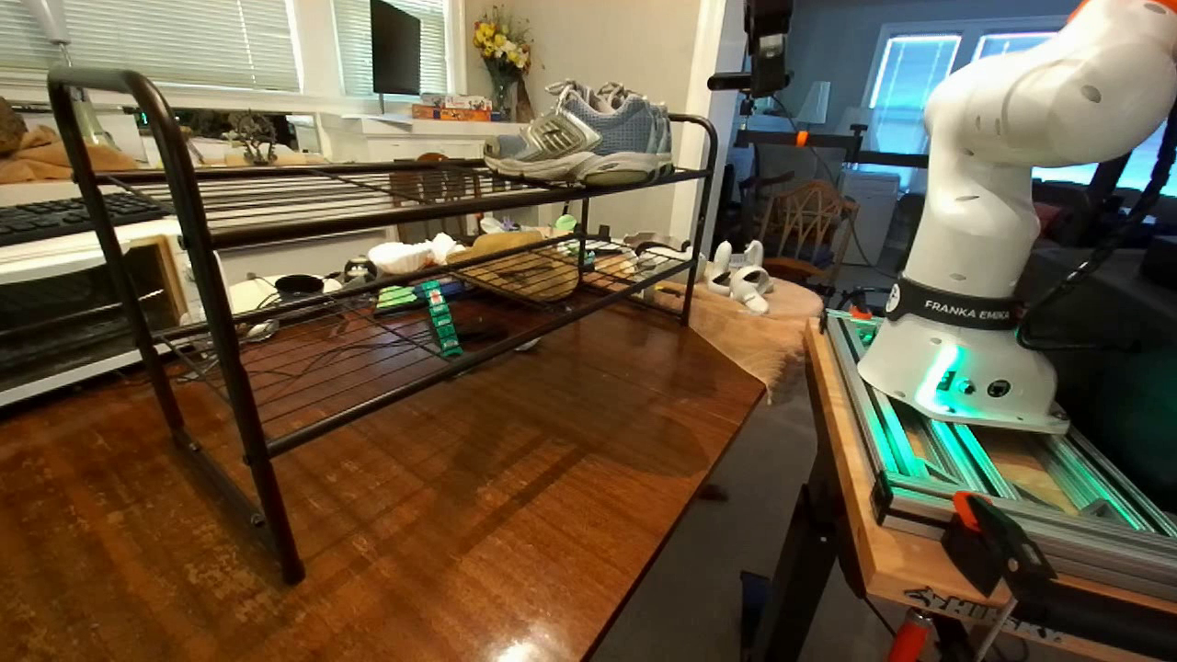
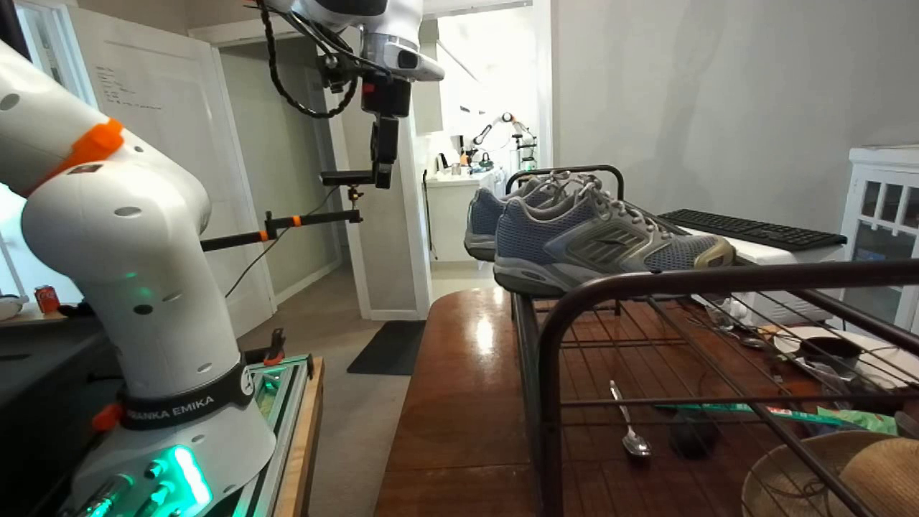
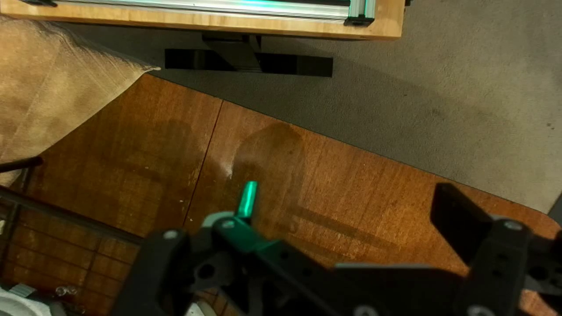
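Observation:
My gripper [image 2: 385, 172] hangs in the air over the near side of the table, to the left of the shoes and higher than them. In the wrist view its dark fingers [image 3: 459, 224] are spread wide, and only bare tabletop shows between them. A pair of grey-blue running shoes [image 2: 594, 245] rests side by side on the top tier of a dark metal rack [image 1: 441, 210], at the end by the beige cloth. The gripper touches neither the shoes nor the rack. Exterior view 1 shows the fingers at its top edge.
The brown table [image 1: 519, 474] is clear in front of the rack. Behind and beneath it lie a spoon [image 2: 635, 443], a straw hat [image 2: 883, 482] and other clutter. White sandals [image 1: 739, 276] sit on a beige cloth. A floor gap separates the table from the robot's bench [image 1: 872, 530].

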